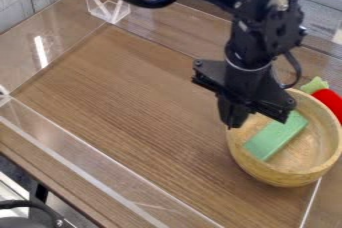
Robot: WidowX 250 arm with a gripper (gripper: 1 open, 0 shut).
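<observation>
My black gripper (234,115) reaches down over the left rim of a wooden bowl (282,173), its fingers pointing down and narrowed to a dark tip with nothing visible between them. Inside the bowl lies a flat green object (277,135), to the right of the fingertips. The arm hides part of the bowl's back edge.
A red object (330,105) and a small green item (313,86) sit behind the bowl at the right. A clear plastic piece (104,4) stands at the back left. The middle of the wooden table (114,102) is clear.
</observation>
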